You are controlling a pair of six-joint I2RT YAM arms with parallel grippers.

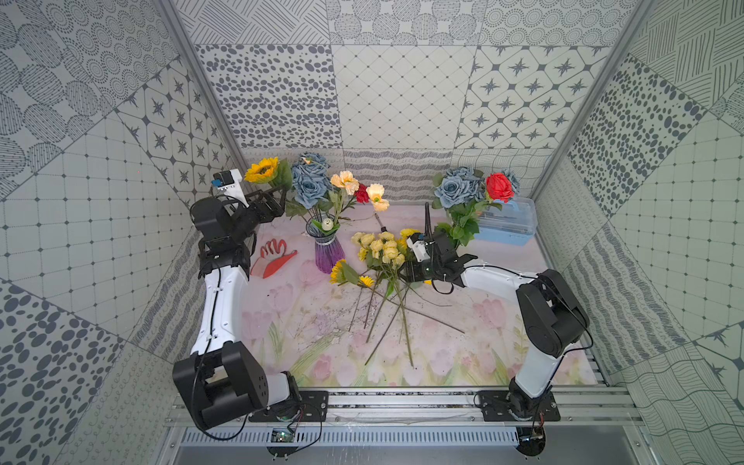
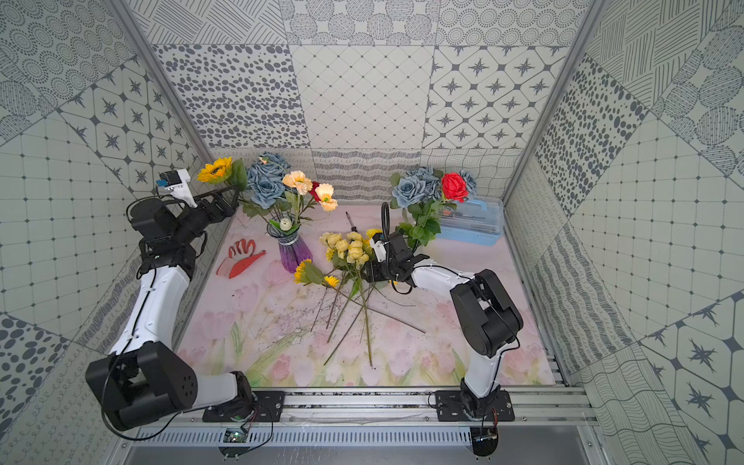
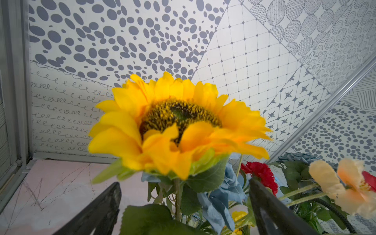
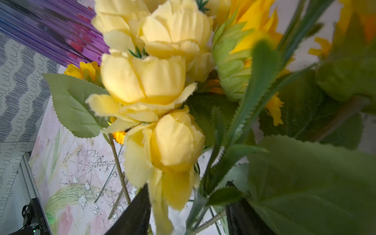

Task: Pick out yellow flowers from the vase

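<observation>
A yellow sunflower (image 1: pixel 262 169) leans out of the purple vase (image 1: pixel 328 253) at the left. It fills the left wrist view, its stem (image 3: pixel 178 201) showing between the spread fingers. My left gripper (image 1: pixel 277 203) is open just below the bloom, with no visible grip on the stem. Pale yellow flowers (image 1: pixel 379 247) lie in a pile on the table, right of the vase. My right gripper (image 1: pixel 408 270) is low at the pile's right side. In the right wrist view, its fingers (image 4: pixel 139 213) stand apart, a yellow bloom (image 4: pixel 176 141) and green stems in front of and between them.
Blue roses (image 1: pixel 310 182) and peach flowers (image 1: pixel 345 181) crowd the vase. A red glove lies left of it. Another bunch with a red rose (image 1: pixel 499 186) stands beside a blue box (image 1: pixel 507 221). Loose stems (image 1: pixel 407 333) point towards the table's front.
</observation>
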